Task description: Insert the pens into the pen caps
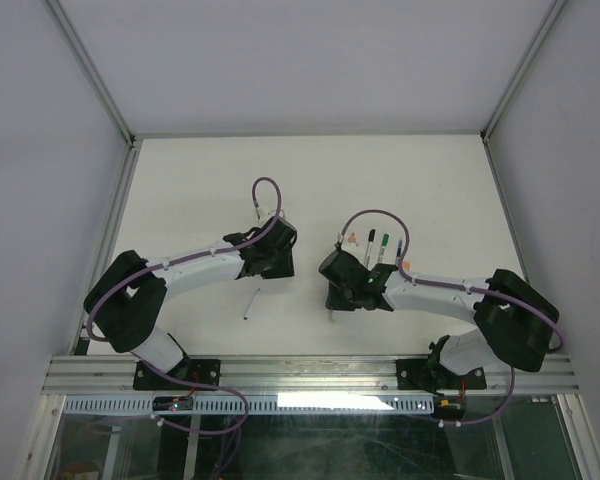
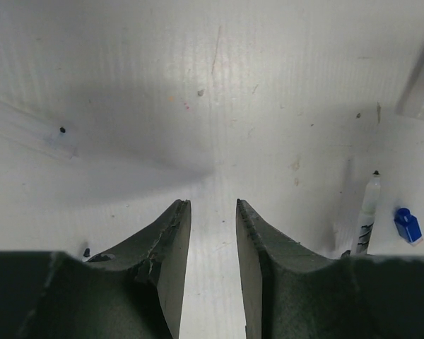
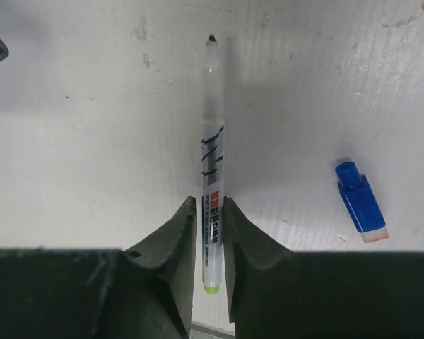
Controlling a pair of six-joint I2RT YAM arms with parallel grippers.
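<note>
In the right wrist view a white pen [image 3: 212, 155] lies upright in frame between the fingertips of my right gripper, low over it; whether it is gripped I cannot tell. A blue cap [image 3: 360, 201] lies to its right. In the left wrist view my left gripper is part open with nothing between its fingers, above bare table; a white pen [image 2: 365, 215] and blue cap [image 2: 407, 226] lie to its right. In the top view a loose pen [image 1: 252, 303] lies below the left gripper, and several pens [image 1: 371, 243] stand out right of centre, partly hidden.
The white table [image 1: 200, 180] is clear at the back and sides. Its metal front rail [image 1: 300, 370] runs below both arms. The two grippers are near each other around the middle.
</note>
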